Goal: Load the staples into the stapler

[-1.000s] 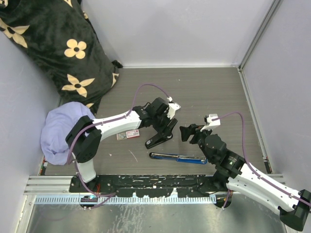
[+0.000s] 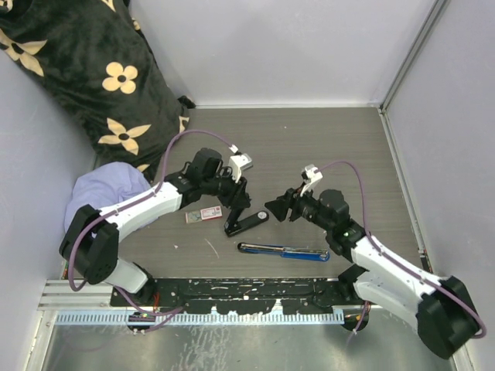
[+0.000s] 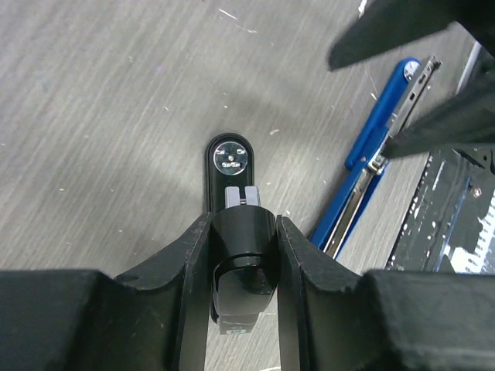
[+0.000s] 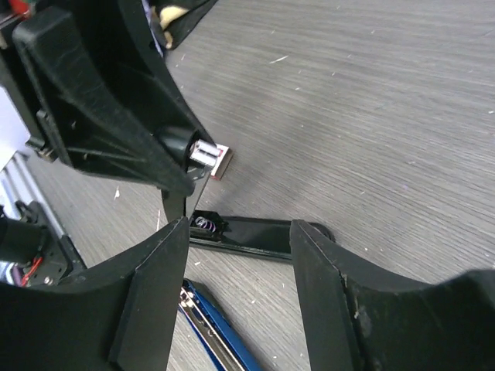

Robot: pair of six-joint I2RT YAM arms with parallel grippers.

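The black stapler (image 2: 251,222) stands opened out on the table, its base flat and its upper arm (image 3: 244,232) raised. My left gripper is shut on that upper arm, above the base's hinge end. Past the fingertips, the round metal anvil (image 3: 230,158) shows in the left wrist view. My right gripper (image 2: 280,210) hovers just right of the stapler with its fingers apart. Nothing sits between them, though the stapler base (image 4: 259,234) appears beyond in the right wrist view. A small red-and-white box (image 2: 204,215), perhaps of staples, lies left of the stapler.
A blue stapler (image 2: 284,252), unfolded, lies nearer the table's front edge. Lavender cloth (image 2: 104,197) and a dark flowered cushion (image 2: 116,85) fill the left side. Bare table (image 2: 325,139) stretches across the back and right.
My left gripper has moved left, and the stapler's upper arm has swung up away from its base. Leftward too, toward the stapler, came my right gripper.
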